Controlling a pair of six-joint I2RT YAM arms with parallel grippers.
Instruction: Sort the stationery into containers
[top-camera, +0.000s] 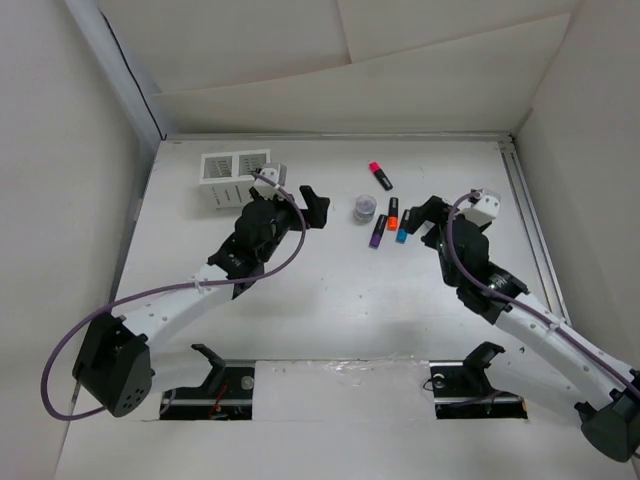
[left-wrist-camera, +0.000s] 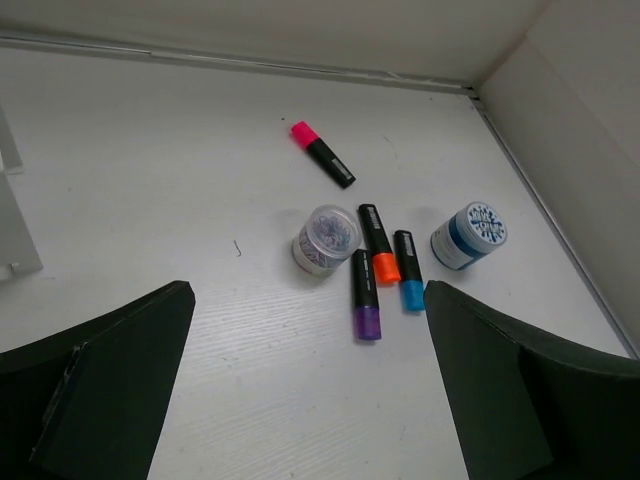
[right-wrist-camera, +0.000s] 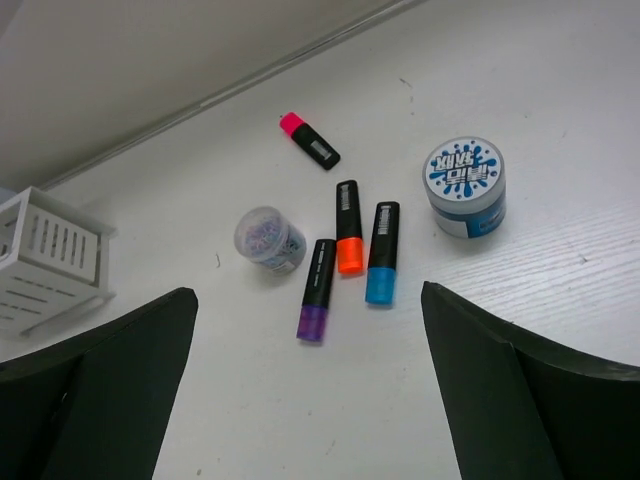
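Note:
Several markers lie on the table: pink (top-camera: 380, 176), orange (right-wrist-camera: 349, 228), purple (right-wrist-camera: 316, 292) and blue (right-wrist-camera: 382, 254). A clear lidded pot (top-camera: 365, 208) stands left of them; a white-lidded round tub (right-wrist-camera: 464, 188) stands to their right, mostly hidden by my right arm in the top view. A white slotted container (top-camera: 218, 182) sits at the back left. My left gripper hangs open beside that container, left of the pot. My right gripper hangs open over the right side, near the markers. Both have nothing between their fingers.
Walls border the white table (top-camera: 330, 290) at back and sides, with a metal rail along the back edge. The middle front of the table is clear.

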